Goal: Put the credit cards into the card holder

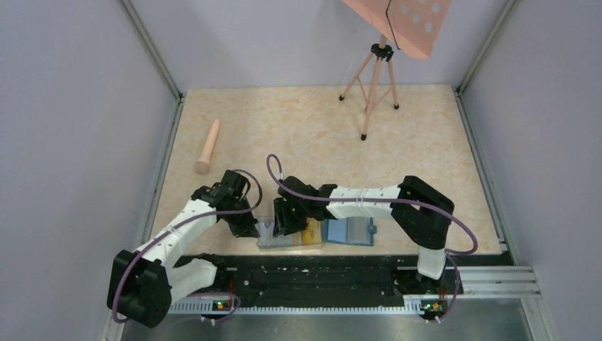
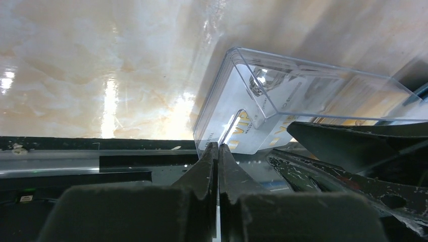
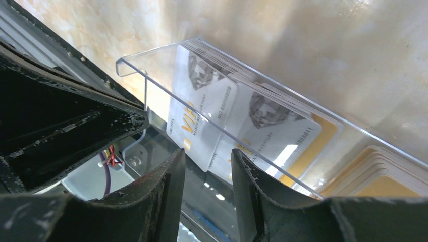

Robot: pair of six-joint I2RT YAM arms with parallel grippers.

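Note:
A clear box (image 2: 298, 113) lies at the table's front edge, holding white VIP cards (image 3: 199, 103) at its left end and gold cards (image 3: 388, 181) further right. My left gripper is shut, its tips at the box's left end with nothing visible between them; whether they touch it is unclear. Over the box stands my right gripper, open, with its fingers apart above the white cards and no card gripped. In the top view a blue-and-grey flat case (image 1: 348, 231), seemingly the card holder, lies just right of the box.
At the back left lies a pinkish cylinder (image 1: 208, 145), and a tripod (image 1: 373, 89) stands at the back right. Behind the arms the middle of the table is bare. The dark front rail (image 1: 334, 270) runs close by the box.

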